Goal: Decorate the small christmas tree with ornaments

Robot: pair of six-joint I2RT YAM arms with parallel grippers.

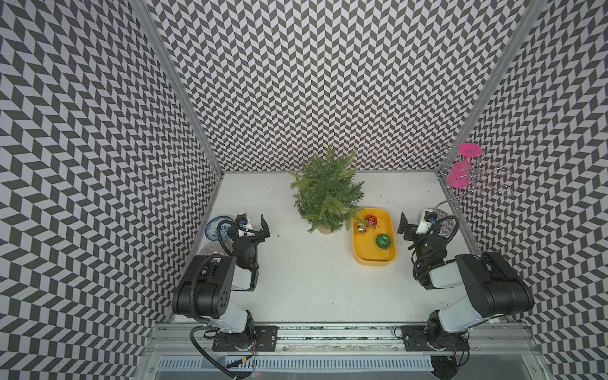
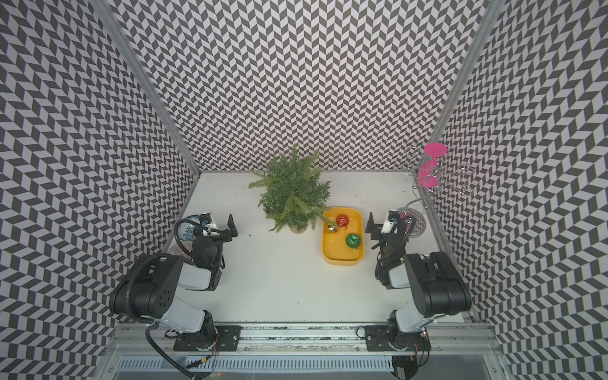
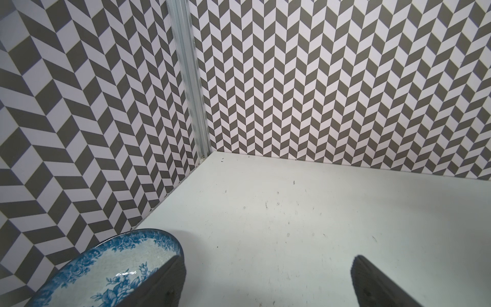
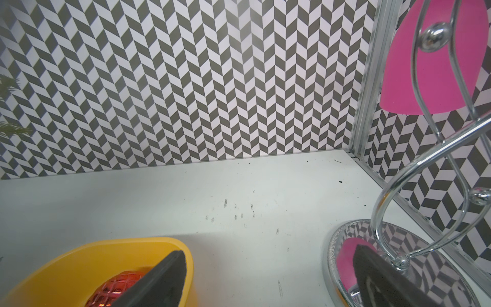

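Note:
A small green Christmas tree stands upright at the back middle of the white table. Just right of it is a yellow tray holding three ornaments: a red ball, a small silver one and a green ball. One low branch reaches over the tray. My left gripper is open and empty, well to the left of the tree. To the right of the tray, my right gripper stands open too, with nothing between its fingers; part of the red ball shows beyond its left finger.
A blue-patterned bowl lies at the left edge beside my left gripper. On the right a chrome stand with pink pieces rises from a round base, close to my right gripper. The table's front middle is free.

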